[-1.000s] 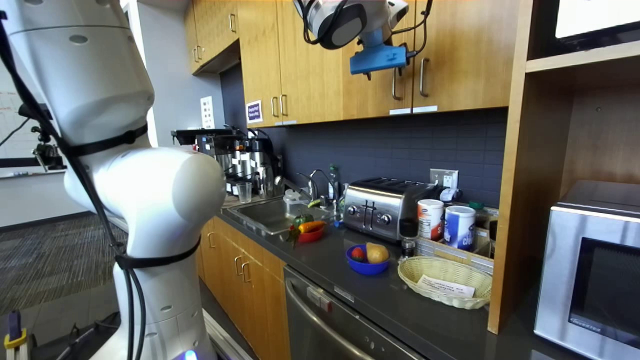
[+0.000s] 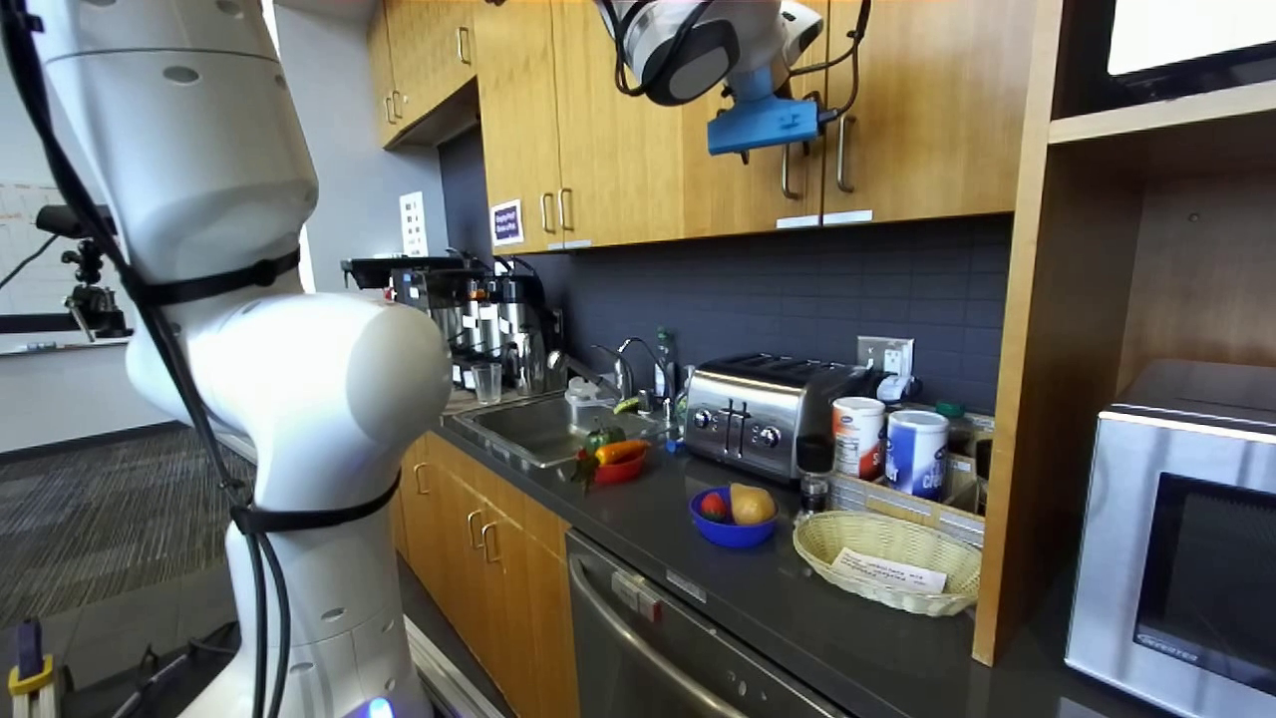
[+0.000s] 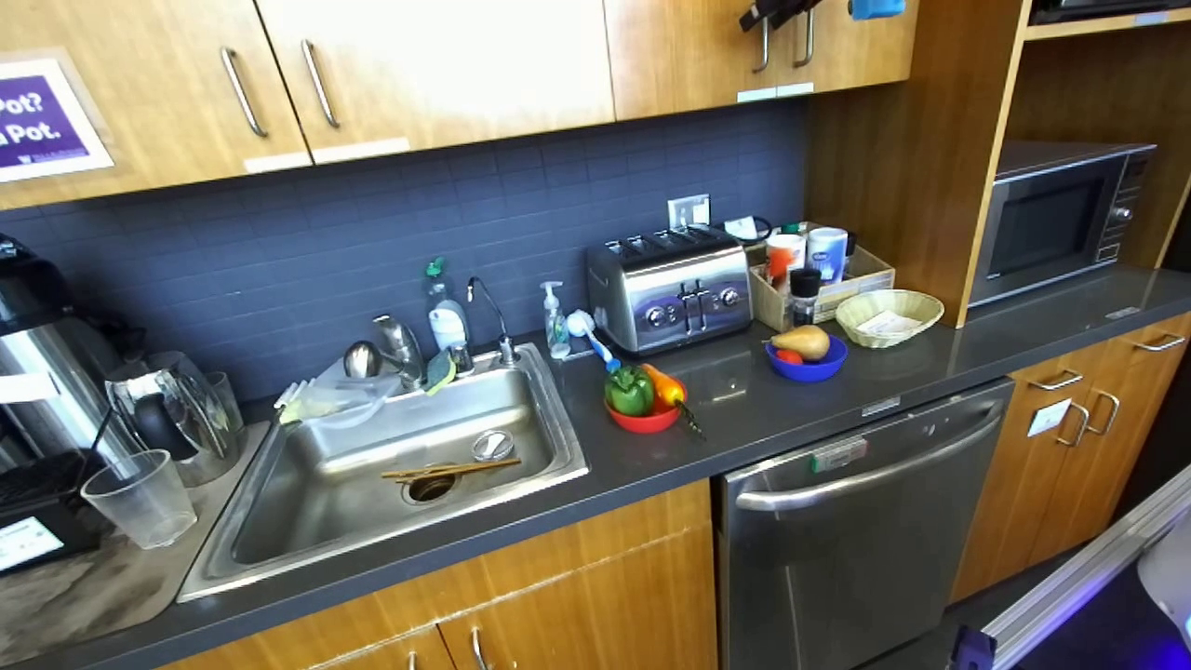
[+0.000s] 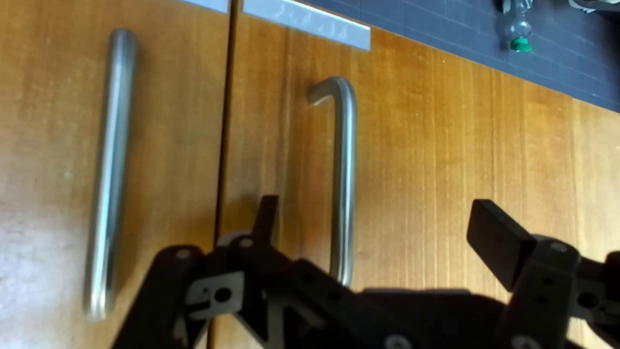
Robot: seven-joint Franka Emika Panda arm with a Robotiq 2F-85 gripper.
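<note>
In the wrist view my gripper is open, its dark fingers spread wide with nothing gripped. A metal cabinet handle [image 4: 344,174] appears between them, closer to the left finger [image 4: 267,218]; whether the fingers reach around it in depth, I cannot tell. The neighbouring door's handle [image 4: 110,174] is outside the left finger. In exterior view 1 the blue wrist mount [image 2: 763,125] hangs in front of the upper cabinet and mostly hides the fingers. Exterior view 2 catches the dark fingers [image 3: 768,13] at its top edge, by the handles, and a small piece of the blue wrist mount. Both cabinet doors look closed.
Below the cabinets, the counter holds a toaster [image 3: 675,292], a blue bowl [image 3: 806,363], a red bowl [image 3: 644,423] and a wicker basket [image 3: 889,317]. A sink [image 3: 408,447] is further left. A tall wooden side panel [image 2: 1029,299] stands right of the cabinet.
The blue wrist mount has shifted slightly right and down in exterior view 1, with the upper arm moving along. The doors and counter items stay where they were.
</note>
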